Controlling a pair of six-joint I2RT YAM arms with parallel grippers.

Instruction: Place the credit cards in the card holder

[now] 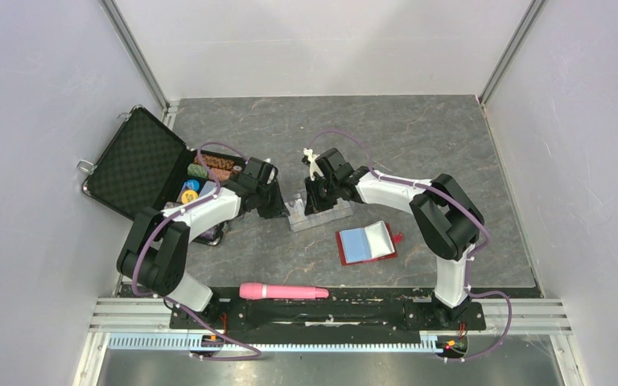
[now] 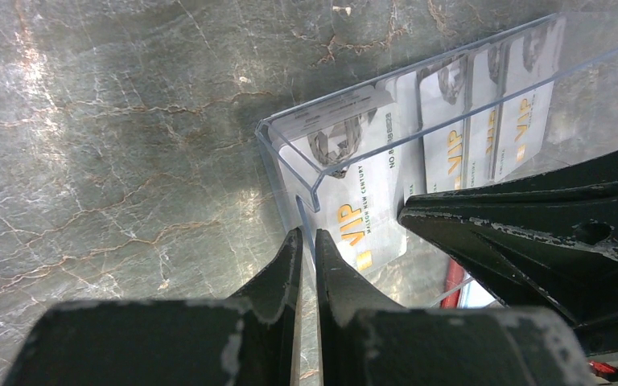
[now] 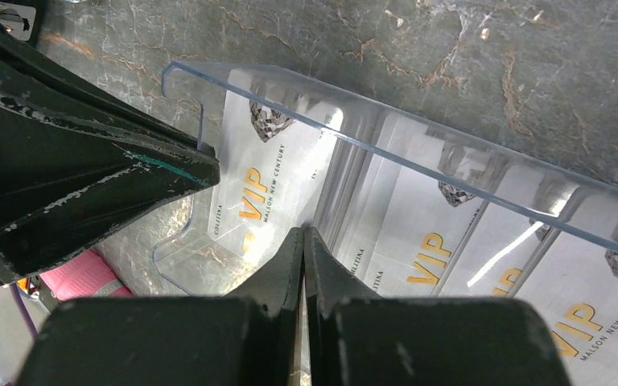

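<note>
The white VIP cards (image 3: 265,177) lean in the clear holder (image 2: 354,88), several of them overlapping toward its right side. On the holder's left end wall my left gripper is shut, the clear edge pinched between its fingertips. My right gripper is shut over the cards with nothing between its fingers; the cards lie outside them. In the top view both grippers hide part of the clear holder. A red card holder (image 1: 368,243) lies open to the lower right, showing a blue page and a white page.
An open black case (image 1: 138,165) with assorted items stands at the left, behind the left arm. A pink microphone (image 1: 283,291) lies along the front edge. The back of the dark table (image 1: 418,129) is clear.
</note>
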